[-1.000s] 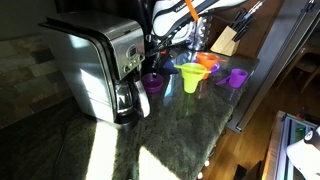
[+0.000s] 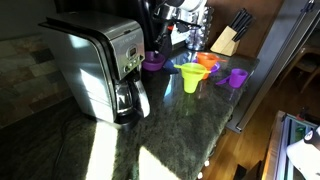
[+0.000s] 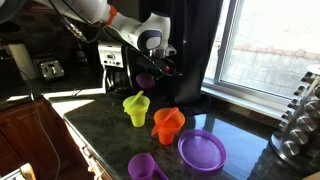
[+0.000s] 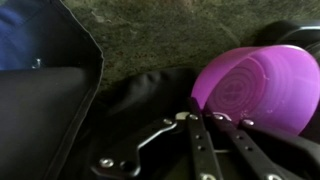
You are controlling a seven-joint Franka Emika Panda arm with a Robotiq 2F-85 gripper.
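A purple cup [image 4: 240, 85] hangs from my gripper, its near rim pinched between the fingers and its open mouth facing the wrist camera. In exterior view 2 the same purple cup [image 3: 146, 80] is under the white wrist of the arm, above the counter. Exterior view 1 has the purple cup [image 2: 153, 62] raised beside the coffee maker [image 2: 105, 65]. A yellow-green cup [image 3: 136, 108] and an orange cup [image 3: 168, 124] stand on the counter, each with a utensil leaning out.
Another purple cup [image 3: 143, 166] and a purple plate [image 3: 202, 150] lie toward the right end of the counter. A knife block [image 2: 230, 40] stands at the back. The dark countertop [image 2: 170, 130] before the coffee maker is bare.
My gripper has risen, lifting the purple cup up from near the countertop beside the coffee maker. The yellow-green and orange cups have stayed in place.
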